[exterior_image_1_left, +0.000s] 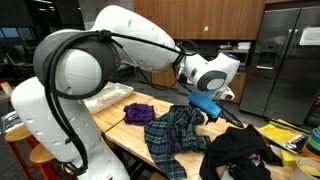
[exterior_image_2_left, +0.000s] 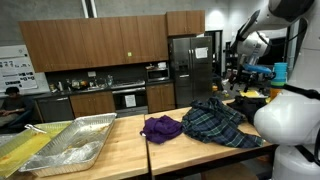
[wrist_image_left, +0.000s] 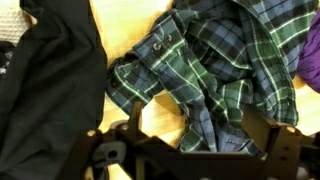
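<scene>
Spread in crumpled folds on the wooden table is a dark green plaid shirt (exterior_image_1_left: 175, 138); its cuff with two buttons shows in the wrist view. A black garment (exterior_image_1_left: 238, 152) lies beside it, filling the left side of the wrist view as dark cloth (wrist_image_left: 55, 85). A bunched purple cloth (exterior_image_1_left: 139, 113) sits on the other side, its edge at the right of the wrist view. My gripper is over the plaid shirt (wrist_image_left: 200, 75), open, its fingers wide apart and nothing held. How high it stands above the cloth is hard to judge.
A foil tray (exterior_image_2_left: 72, 145) stands at the far end of the table. Yellow items (exterior_image_1_left: 280, 133) and a bowl (exterior_image_1_left: 307, 165) are at the right end. Bare table (exterior_image_1_left: 215, 127) shows behind the shirt.
</scene>
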